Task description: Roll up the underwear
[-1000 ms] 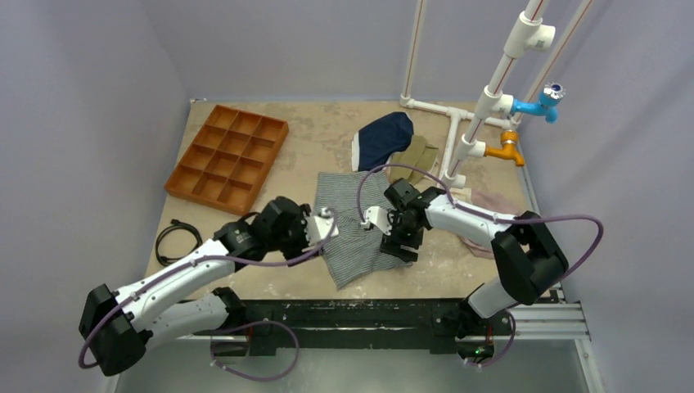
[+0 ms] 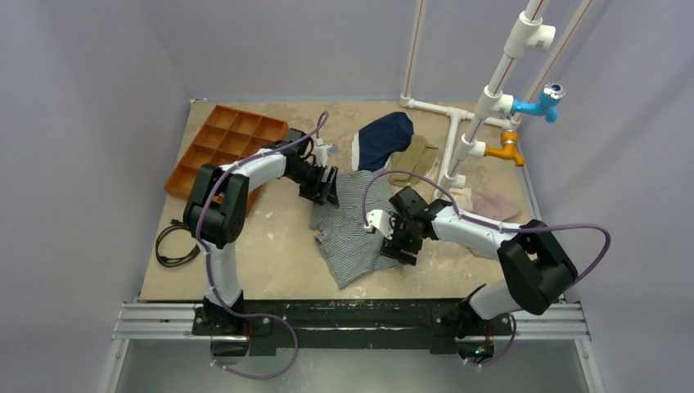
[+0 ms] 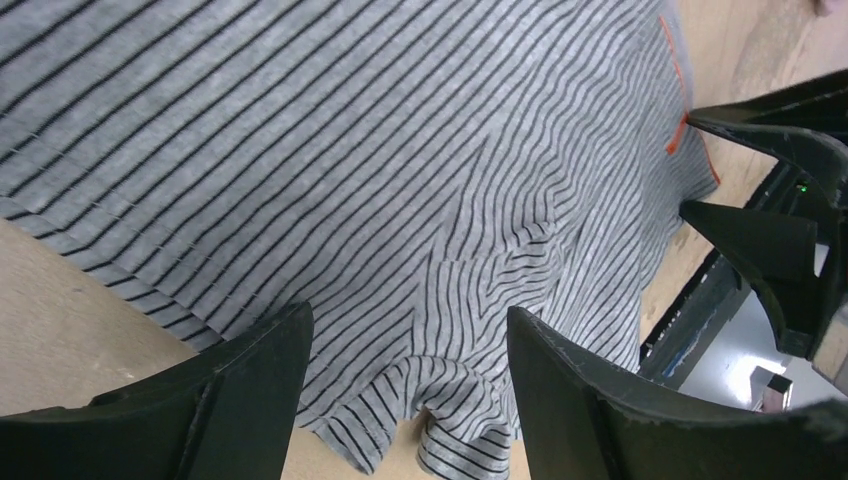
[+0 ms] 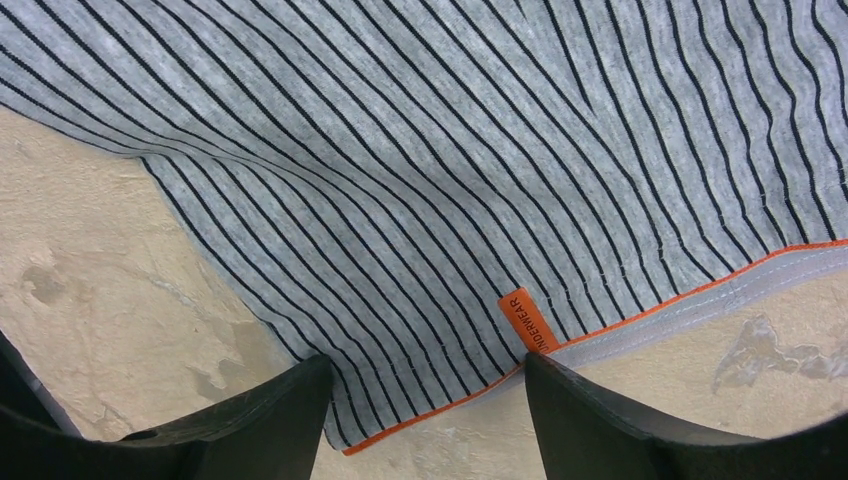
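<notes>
Grey underwear with black stripes (image 2: 358,233) lies spread on the table, creased in the middle. My left gripper is open above it, bare of cloth, near its far left part. At the near right corner is my right gripper, its fingers apart, one finger (image 4: 285,400) on either side of the corner. An orange-edged waistband (image 4: 700,290) with an orange label (image 4: 527,320) shows in the right wrist view. The right gripper's fingers (image 3: 760,240) also reach into the left wrist view, near the orange edge.
A brown compartment tray (image 2: 184,176) stands at the back left, partly behind the left arm. Dark blue cloth (image 2: 385,137) and olive cloth (image 2: 417,155) lie behind the underwear. White pipes (image 2: 454,147) with taps rise at the right. A black cable coil (image 2: 168,260) lies left.
My left gripper has swung from the near left to over the underwear's far left part. The right gripper has shifted only slightly at its corner. The underwear lies nearly as before.
</notes>
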